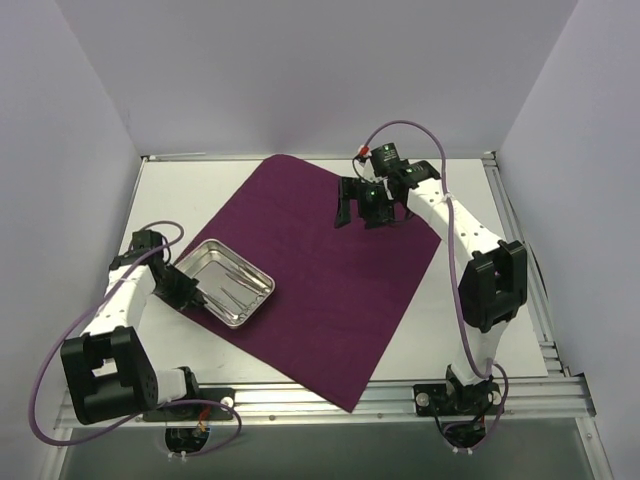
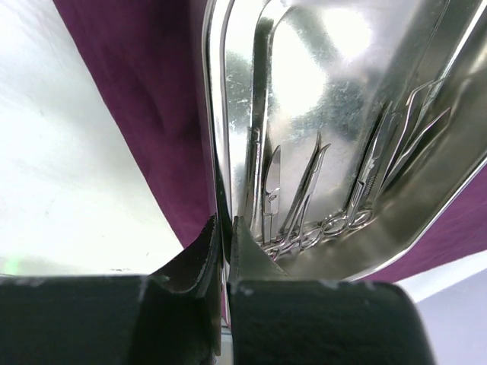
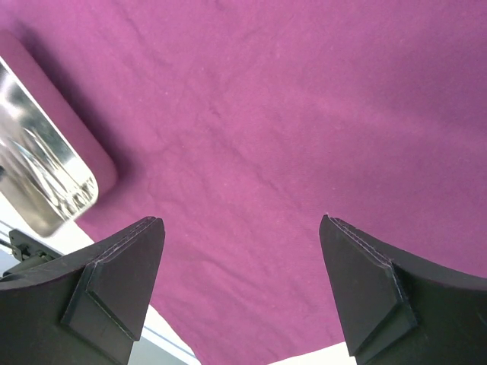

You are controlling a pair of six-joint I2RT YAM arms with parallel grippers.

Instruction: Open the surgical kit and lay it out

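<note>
A metal tray [image 1: 206,252] lies turned at an angle over the left side of the purple cloth [image 1: 310,260]. Several steel instruments, scissors and clamps among them, have gathered along its near end; a pair of scissors [image 2: 358,194] shows clearly in the left wrist view. My left gripper is shut on the tray's left rim. Whether the tray touches the cloth I cannot tell. Over the far right of the cloth my right gripper stands wide open, nothing between its fingers, with the tray's corner off to its left.
The cloth is bare across its middle and right. White table [image 1: 165,200] shows around it, with a strip free along the left. Metal rails [image 1: 300,396] border the front, and grey walls enclose the back and sides.
</note>
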